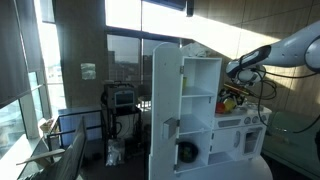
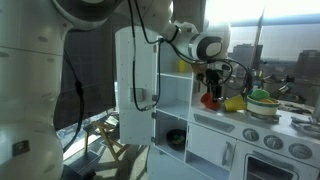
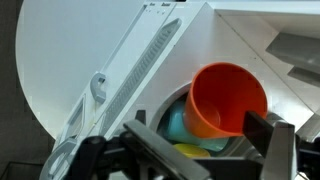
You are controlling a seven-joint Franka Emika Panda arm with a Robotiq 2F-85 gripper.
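An orange-red cup (image 3: 226,98) fills the middle of the wrist view, its round opening facing the camera. Part of a teal item (image 3: 180,128) and a yellow item (image 3: 190,151) show beside and below it, in a round basin. My gripper is open, its fingers spread at the bottom of that view, and the cup lies beyond them; contact cannot be told. In exterior view 2 the gripper (image 2: 214,84) hangs over the counter by the red cup (image 2: 209,101), with a yellow cup (image 2: 235,103) to the right.
The white toy kitchen has an open shelf cabinet (image 1: 200,93) with a tall door (image 1: 164,110) swung out. A dark bowl (image 1: 187,152) sits on a low shelf. Stacked bowls (image 2: 262,104) and a pot stand on the counter's right side.
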